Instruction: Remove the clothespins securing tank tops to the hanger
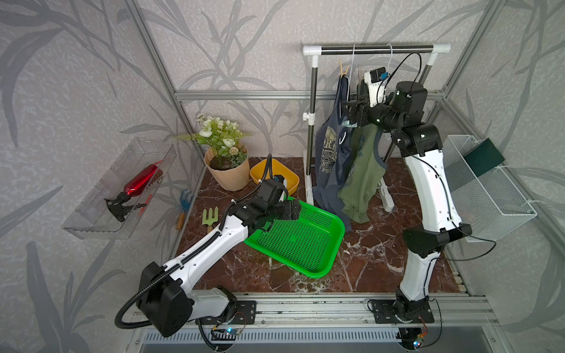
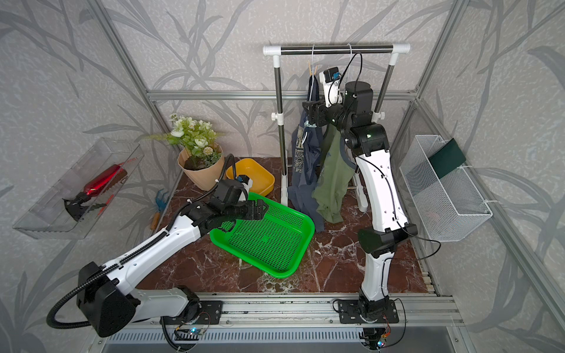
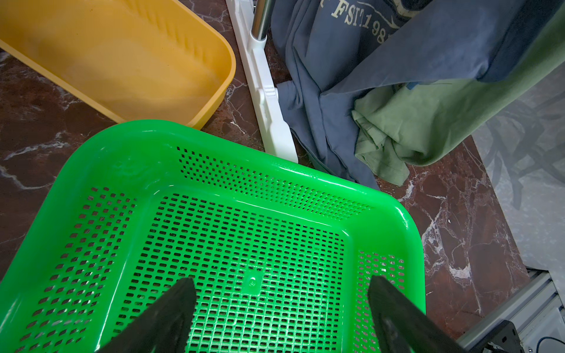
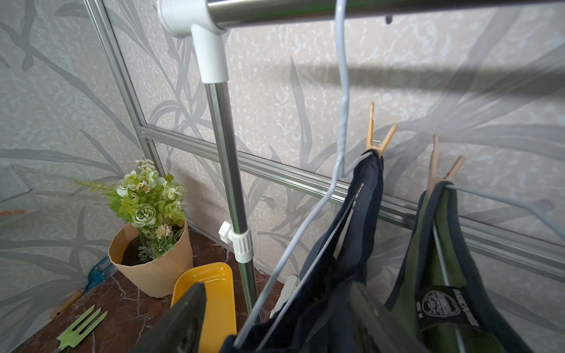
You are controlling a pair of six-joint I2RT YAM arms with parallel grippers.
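Observation:
A navy tank top (image 1: 329, 147) and a green tank top (image 1: 360, 176) hang from white wire hangers on the rack. In the right wrist view, a light wooden clothespin (image 4: 377, 138) grips the navy top's far shoulder, and a second clothespin (image 4: 440, 164) sits on the green top's shoulder. My right gripper is open, its fingers either side of the navy top's near shoulder and the hanger wire; no clothespin shows between them. My left gripper (image 1: 296, 209) stands open and empty over the green basket (image 3: 264, 156).
A metal rail (image 1: 376, 50) with metal posts and white joints carries the hangers. Behind the green basket sits a yellow tray (image 1: 288, 176), with a potted plant (image 1: 229, 170) to its left. A white mesh basket (image 1: 494, 206) hangs at the right wall. Bare table lies right of the green basket.

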